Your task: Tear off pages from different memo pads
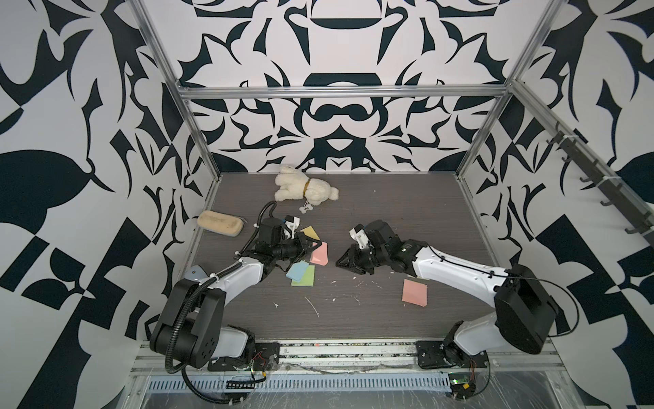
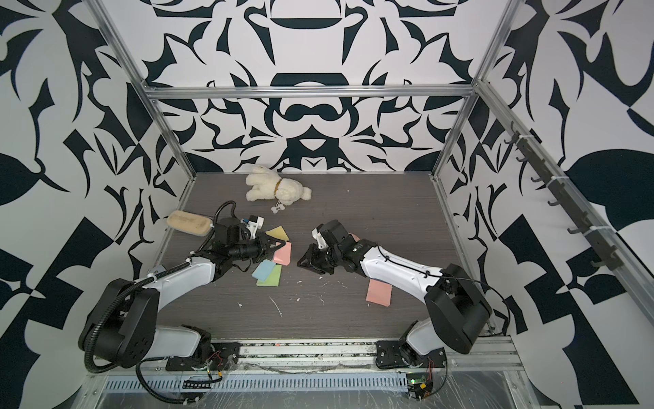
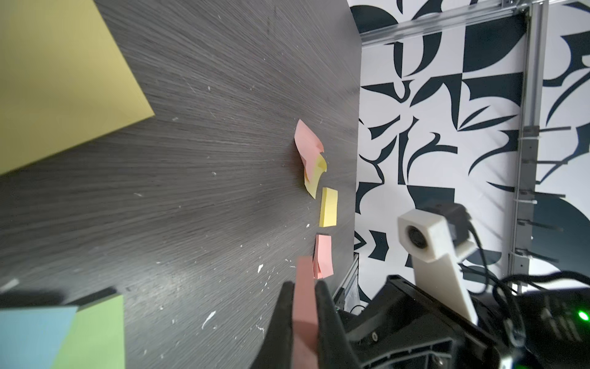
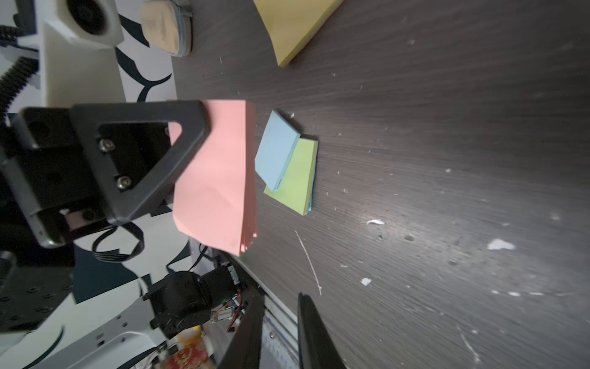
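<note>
A thin pink memo pad is raised above the table, pinched at its upper edge by my left gripper, which is shut. The left wrist view shows the pad edge-on between the fingers. Its free lower corner is slightly bent in the right wrist view. My right gripper stands part open to the pad's right, apart from it, with no page visible in the gap. Below lie a yellow pad, a blue pad and a green pad, the blue partly over the green.
Farther right on the table lie a pink curled page against a yellow one, a small yellow pad and another pink pad. A white plush toy and a tan case sit behind. White scraps dot the tabletop.
</note>
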